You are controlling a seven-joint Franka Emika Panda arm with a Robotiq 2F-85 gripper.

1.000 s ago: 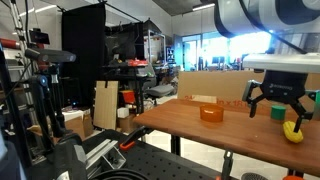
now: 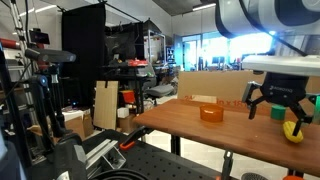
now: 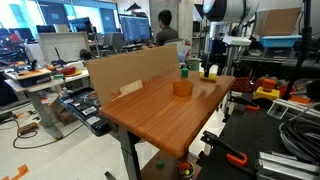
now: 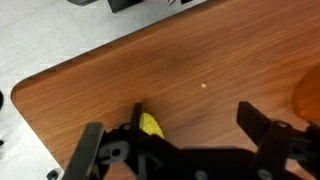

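A yellow object (image 2: 293,131) lies near the right end of the brown wooden table, and in the wrist view part of the yellow object (image 4: 150,125) shows beside the left finger, the rest hidden by the gripper. Over that end of the table hangs my gripper (image 2: 276,112), open, its two fingers wide apart. Bare wood shows between the fingertips in the wrist view. An orange bowl (image 2: 211,113) rests farther along the table, away from the gripper. The same bowl (image 4: 309,95) is cut off by the right edge of the wrist view.
A green item (image 3: 184,72) stands toward the table's back side. Behind the table rises a tan panel (image 3: 145,72). The wooden tabletop (image 3: 165,112) is bare from the bowl to its near end.
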